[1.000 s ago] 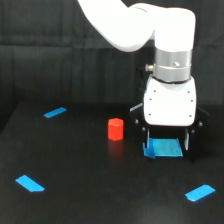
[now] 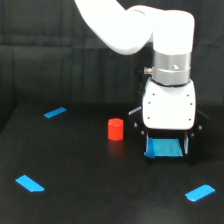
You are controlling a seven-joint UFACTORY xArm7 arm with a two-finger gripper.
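Note:
A red block (image 2: 116, 129) stands upright on the dark table, left of the arm. Right of it lies a blue square object (image 2: 168, 147), box-like or flat, with a brighter blue patch at its left side. My gripper (image 2: 166, 137) points down directly over the blue square and covers its far part. The gripper's dark fingers are spread wide, with the blue square between them.
Blue tape marks lie on the table at the far left (image 2: 55, 112), the near left (image 2: 30, 184) and the near right (image 2: 200, 192). A black curtain (image 2: 50, 50) hangs behind. The table's front and left-middle are clear.
The arm has come down slightly over the blue square. Both the red block and the blue square appear to be in the same place.

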